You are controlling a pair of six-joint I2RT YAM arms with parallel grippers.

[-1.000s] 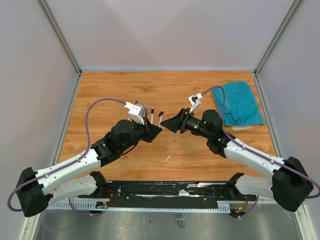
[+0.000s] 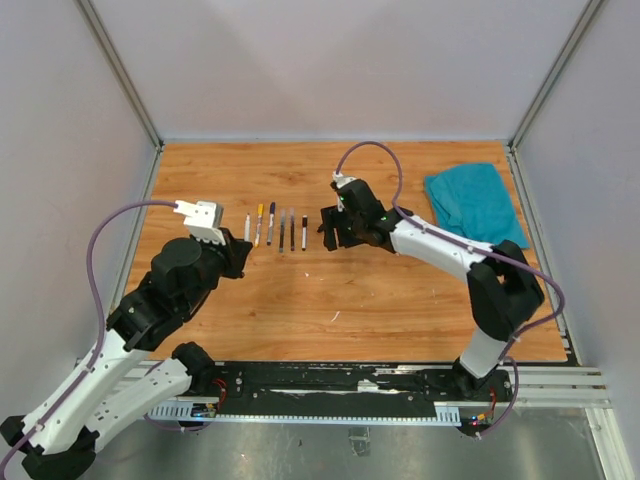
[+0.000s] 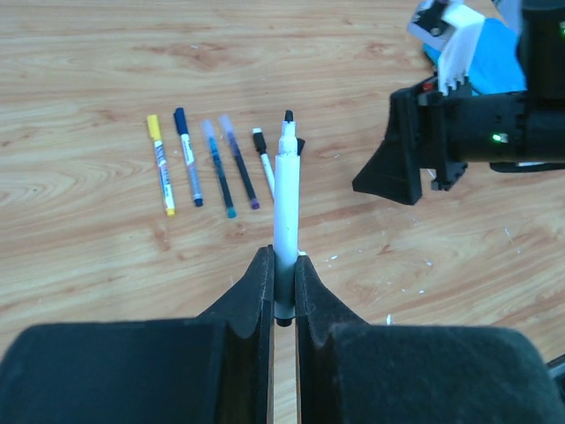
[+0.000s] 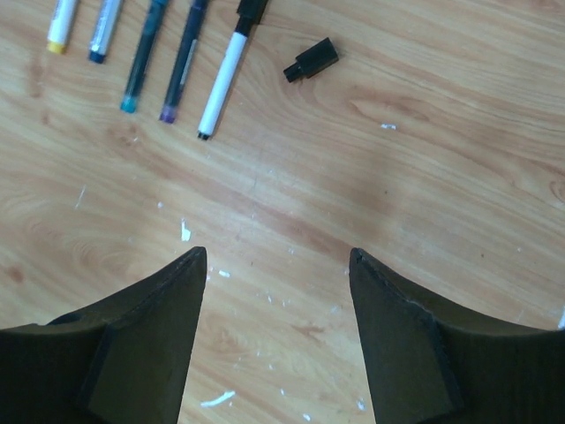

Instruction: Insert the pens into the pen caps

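A slim white pen [image 3: 287, 203] with a bare black tip pointing up and away stands in my left gripper, which is shut around its lower part. In the top view that gripper [image 2: 242, 266] is over the left of the table. My right gripper is open, with only bare wood showing between its fingers. A loose black cap [image 4: 312, 60] lies on the table ahead of it; the right gripper partly hides this cap in the top view. Nothing touches the cap in the right wrist view.
A row of pens lies on the wood: yellow [image 3: 161, 165], blue [image 3: 188, 156], teal [image 3: 219, 168], purple [image 3: 239, 162] and white with a black cap [image 3: 263, 159]. A teal cloth [image 2: 476, 204] rests at the far right. Wood at front centre is mostly clear.
My left gripper has moved left, away from the middle, with the white pen. The right gripper has swung left towards the black cap, which stays on the table.
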